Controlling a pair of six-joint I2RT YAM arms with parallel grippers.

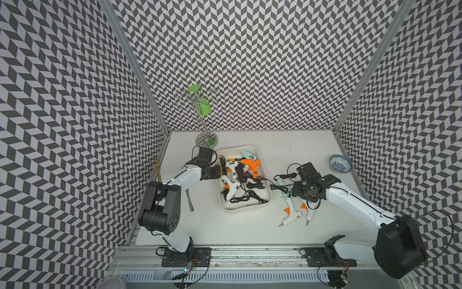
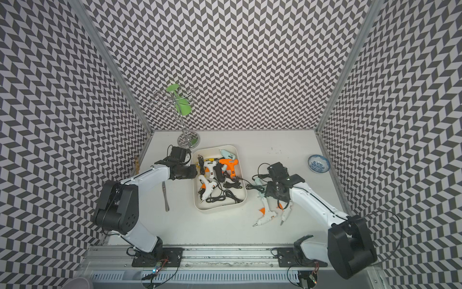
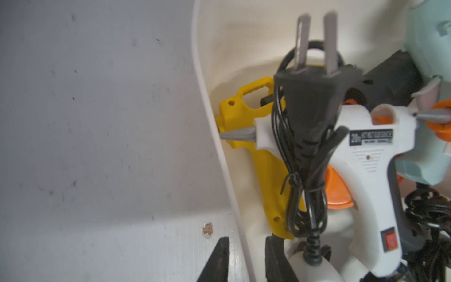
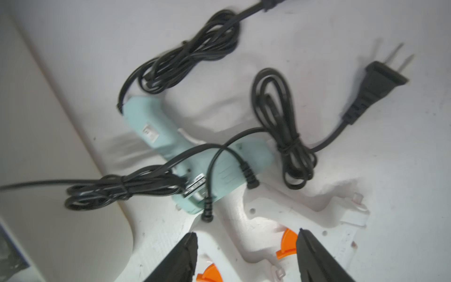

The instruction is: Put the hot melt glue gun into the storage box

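Observation:
The storage box (image 1: 264, 204) is a cream tray in mid-table, holding several glue guns: an orange one (image 1: 251, 166), white ones such as the nearer (image 1: 231, 186), and a yellow one (image 3: 267, 178). Outside it on the right lie a mint glue gun (image 4: 220, 166) and two white-and-orange ones, the left (image 4: 225, 253) and the right (image 4: 305, 213), cords tangled across them. My right gripper hovers above these, fingers part open, apart from them as far as I can tell. My left gripper is at the box's left rim, part open, the rim running between its fingers.
A chrome stand with green cups (image 1: 204, 107) is behind the left gripper. A blue-patterned dish (image 1: 340, 163) sits at the back right, and a thin grey utensil (image 1: 189, 200) lies left of the box. The table's back right is clear except for the blue-patterned dish.

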